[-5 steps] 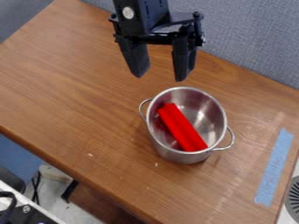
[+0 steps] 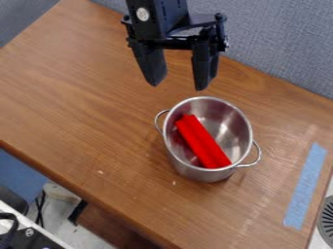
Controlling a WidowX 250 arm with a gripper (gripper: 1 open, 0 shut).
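Observation:
A black gripper (image 2: 178,68) hangs at the top middle, open, with nothing between its two fingers. Below it and slightly right stands a steel pot (image 2: 237,124) with two side handles. Lying inside the pot is a red elongated block (image 2: 203,142), slanted from upper left to lower right.
The wooden table (image 2: 85,97) is largely bare on the left. A strip of blue tape (image 2: 306,185) runs along its right side. A grey padded wall (image 2: 279,49) stands behind. Cables (image 2: 37,212) lie off the table at lower left.

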